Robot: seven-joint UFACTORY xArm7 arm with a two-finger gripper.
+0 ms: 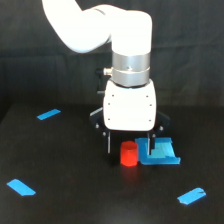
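My gripper [130, 143] points down from the white arm near the middle of the camera view. Its two thin dark fingers stand wide apart, so it is open. A small red object [129, 153], seemingly a short cylinder, shows at and just below fingertip level, between the fingers in the picture. Neither finger appears to touch it. Whether it stands directly under the gripper or nearer the camera, I cannot tell. Right beside it on the right is a light blue tray [164, 158], partly hidden by the right finger.
Blue strips mark the dark table: a far left strip [49, 114], a near left strip [21, 187] and a near right strip [191, 196]. A dark curtain [190, 60] hangs behind. The table's left and front areas are clear.
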